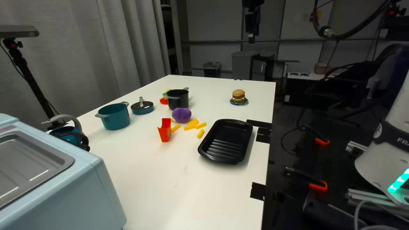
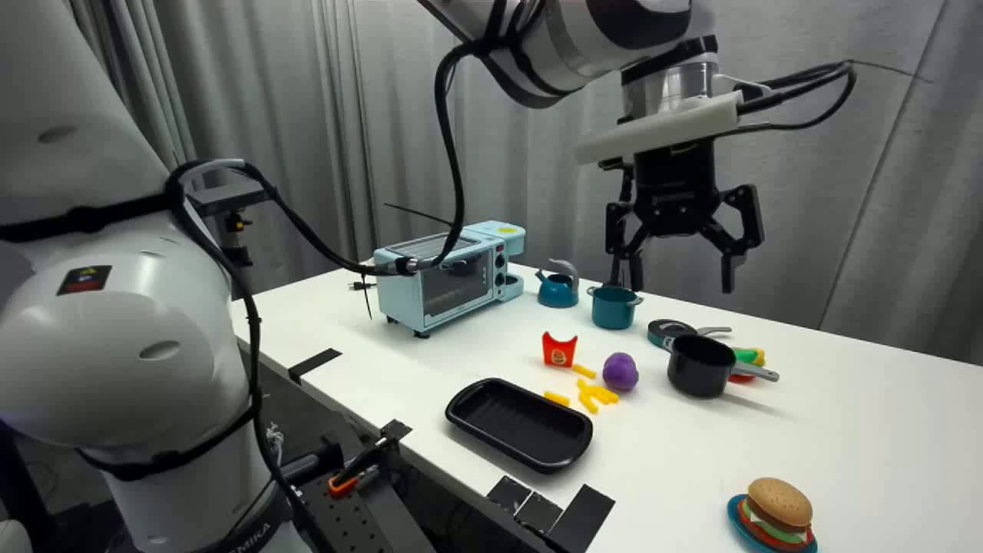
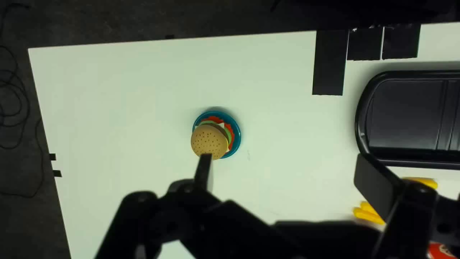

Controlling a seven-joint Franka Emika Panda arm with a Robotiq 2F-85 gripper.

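Observation:
High above the table hangs my gripper, its two fingers spread wide with only air between them. A toy burger rests on a small teal plate at the table's near right in exterior view 2. In the wrist view the burger shows just beyond the left finger's tip, well below it. The black tray lies at the right of that view, partly cut off. A purple ball-like toy and a red fries holder stand mid-table, with several yellow fries scattered around them.
A black pot, a lidded pan, a teal pot and a kettle line the far side. The blue toaster oven stands at the far left. White table around the burger is bare.

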